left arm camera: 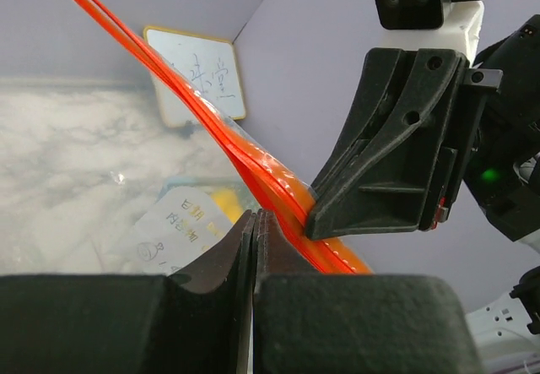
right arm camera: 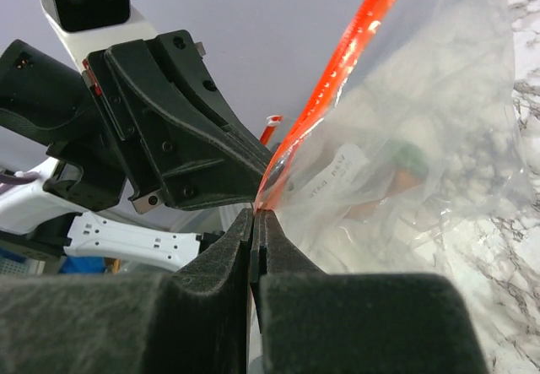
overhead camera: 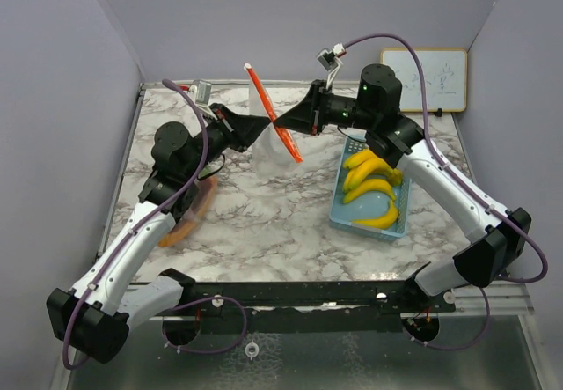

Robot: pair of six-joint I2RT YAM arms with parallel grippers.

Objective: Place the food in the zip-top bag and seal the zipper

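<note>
The clear zip-top bag (overhead camera: 273,155) hangs upright between my grippers, its orange zipper strip (overhead camera: 262,93) slanting down to the right in the top view. My right gripper is shut on the strip, whose edge meets its fingertips. My left gripper is shut against the near side of the strip, with nothing visible between its fingers. Bananas (overhead camera: 374,186) lie in a blue basket (overhead camera: 337,214) at the right. Whether food is inside the bag I cannot tell; a green and brownish patch (right arm camera: 409,161) shows through its film.
An orange-brown container (overhead camera: 180,230) sits at the left, partly under my left arm. A small whiteboard (overhead camera: 427,77) stands at the back right. Marble tabletop (overhead camera: 264,240) in front of the bag is clear.
</note>
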